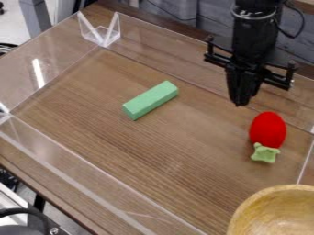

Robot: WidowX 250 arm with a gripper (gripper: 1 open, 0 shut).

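My black gripper (248,83) hangs over the upper right of the wooden table, its fingers pointing down; whether it is open or shut is hard to tell. Below and right of it lies a red rounded object (267,129) with a pale green leafy top (263,152), like a strawberry. A green bar-shaped block (150,100) lies left of the gripper, near the middle of the table.
A clear wire or plastic holder (102,27) stands at the back left. A yellow bowl (276,216) sits at the bottom right, cut off by the frame. The lower left of the table (123,165) is clear.
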